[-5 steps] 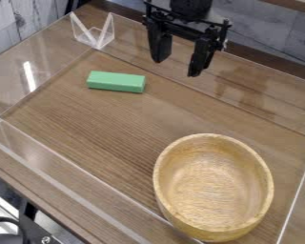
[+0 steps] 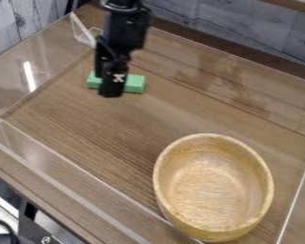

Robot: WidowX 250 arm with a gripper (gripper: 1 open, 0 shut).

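My black gripper (image 2: pixel 110 83) is open, at the upper left over a green block (image 2: pixel 132 85) lying on the wooden table. Its fingers stand around or just above the block's left part; whether they touch it I cannot tell. A large empty tan bowl (image 2: pixel 213 187) sits at the lower right.
The wooden table (image 2: pixel 79 152) is bare in the middle, left and upper right. A clear plastic object stands at the top left behind the arm. Dark cables lie off the table's lower left edge.
My gripper has moved left and down in the view, from the upper right of the green block to over it. The block and bowl look unmoved.
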